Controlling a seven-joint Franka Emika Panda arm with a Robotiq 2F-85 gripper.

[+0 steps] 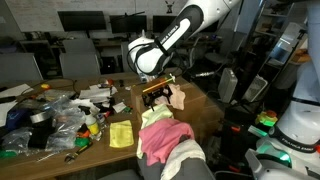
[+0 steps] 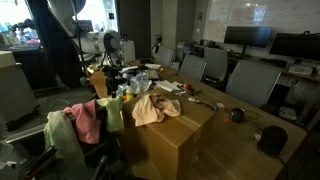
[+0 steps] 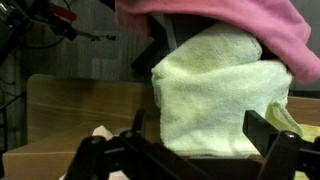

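Note:
In the wrist view my gripper is open, its dark fingers (image 3: 258,128) wide apart at the bottom of the picture, with nothing held between them. Ahead of them a cream towel (image 3: 205,90) lies partly across the wooden table edge, and a pink cloth (image 3: 230,14) covers its far side. From exterior view 1, the gripper (image 1: 158,98) hangs over the table just above the cream towel (image 1: 157,116). The pink cloth (image 1: 163,138) drapes in front of the table.
A yellow cloth (image 1: 121,134) lies flat left of the towel, and a salmon cloth (image 1: 177,97) lies to the right. Plastic bags (image 1: 68,120) and small items crowd the table's left side. Bare wood (image 1: 100,157) shows near the front edge.

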